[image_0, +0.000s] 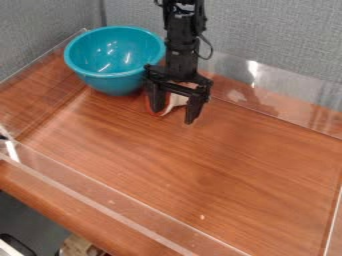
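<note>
My black gripper (174, 104) hangs open at the upper middle, its two fingers spread low over the wooden table. Behind and between the fingers lies a small red and white object (164, 105), partly hidden by the gripper, so its shape is unclear. A large teal bowl (104, 55) stands just left of the gripper at the back left.
The wooden table (201, 190) is clear across the front and right. Grey padded walls (281, 40) and a clear strip (281, 90) bound the back. A dark gap runs along the front left edge.
</note>
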